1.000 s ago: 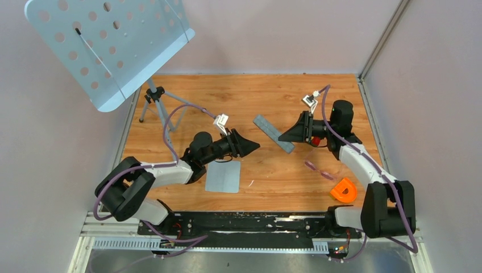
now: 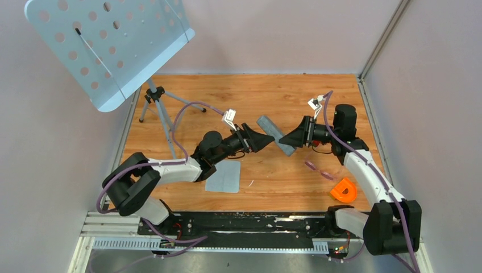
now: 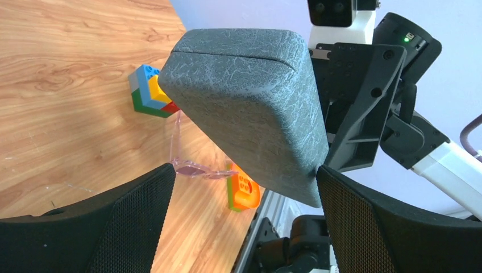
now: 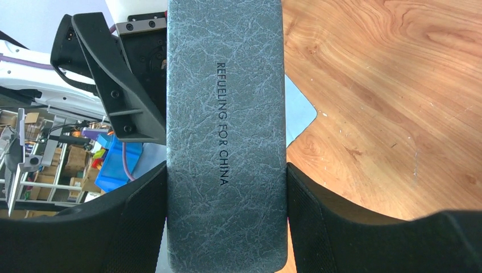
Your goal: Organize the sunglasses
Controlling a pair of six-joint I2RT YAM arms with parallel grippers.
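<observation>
A grey glasses case (image 2: pixel 277 135) with a marbled surface hangs tilted above the middle of the table, held by my right gripper (image 2: pixel 284 140). In the right wrist view, the case (image 4: pixel 227 125) fills the space between the two fingers, its lettering facing the camera. My left gripper (image 2: pixel 269 139) is open and close to the case's left side. The left wrist view shows the case (image 3: pixel 244 108) ahead of its spread fingers, near the right one. Pink sunglasses (image 2: pixel 319 170) lie unfolded on the table, right of centre. Whether the case is unlatched cannot be seen.
An orange block piece (image 2: pixel 344 191) sits near the front right, and coloured bricks (image 3: pixel 152 91) stand by the sunglasses. A light grey-blue cloth (image 2: pixel 223 177) lies flat at front left. A tripod (image 2: pixel 162 108) occupies the back left.
My left gripper has moved rightward and come up close to the case. The right arm and the case have shifted only slightly to the right; the sunglasses have stayed put.
</observation>
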